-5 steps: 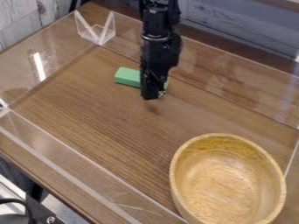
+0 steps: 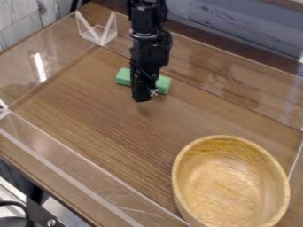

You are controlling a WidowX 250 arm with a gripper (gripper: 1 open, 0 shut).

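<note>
The black arm reaches down from the back, its gripper (image 2: 145,94) low over the wooden table, in front of a green block (image 2: 124,76). The block lies on the table, partly hidden behind the gripper, with ends showing on both sides of it. The fingers are small and dark here; whether anything is between them is hard to make out.
A large yellow bowl (image 2: 231,160) sits at the front right. A clear plastic piece (image 2: 98,28) stands at the back left, and another clear item is at the left edge. The table's middle and front left are bare.
The gripper has shifted slightly to the left and now covers more of the green block's middle. The block appears to stay in place.
</note>
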